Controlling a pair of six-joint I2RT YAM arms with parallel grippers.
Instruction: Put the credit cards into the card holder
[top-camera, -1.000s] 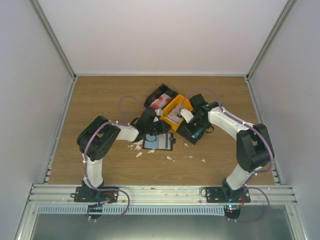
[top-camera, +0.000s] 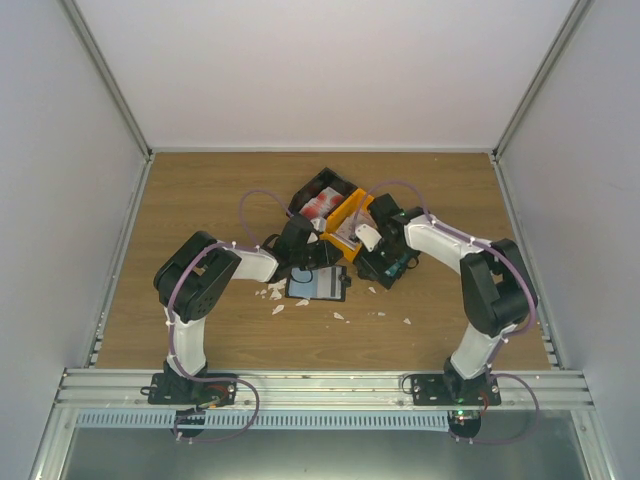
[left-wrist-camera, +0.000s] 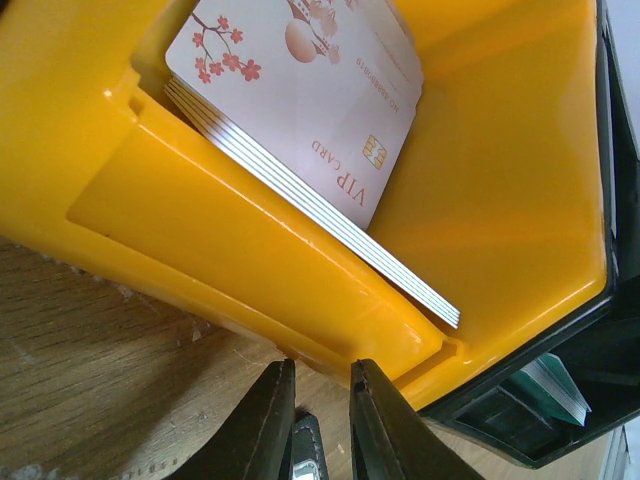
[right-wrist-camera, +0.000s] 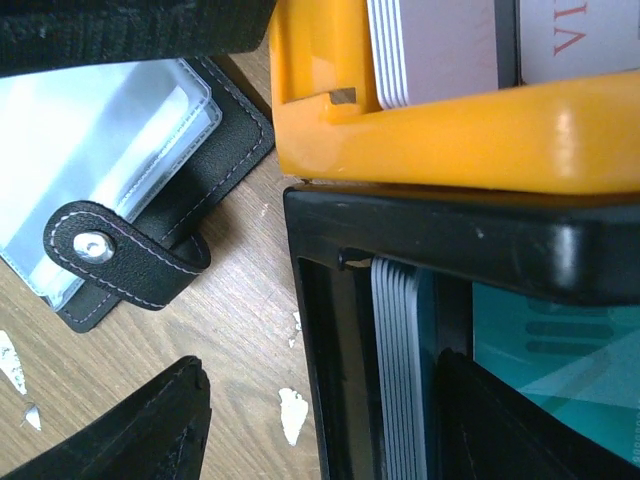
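Observation:
The card holder (top-camera: 318, 283), black with clear sleeves and a snap strap (right-wrist-camera: 95, 246), lies on the table. My left gripper is at the wall of the yellow box, fingertips a narrow gap apart. Through the gap shows a dark piece with a silvery spot; whether anything is gripped cannot be made out. My right gripper stands open at the black box (right-wrist-camera: 325, 330) of teal cards (right-wrist-camera: 545, 355). One finger reaches inside, right of the white-edged card stack (right-wrist-camera: 395, 350); the other is outside the box wall. Nothing is clamped between them.
The yellow box (left-wrist-camera: 230, 230) of white VIP cards (left-wrist-camera: 300, 110) adjoins the black box. Behind is another dark box of red cards (top-camera: 322, 202). White scraps (top-camera: 278, 309) are scattered on the wood. Bare table lies in front and at both sides.
My right gripper has shifted slightly left and toward the front in the last second, at the black box. The left arm and the card holder look unchanged.

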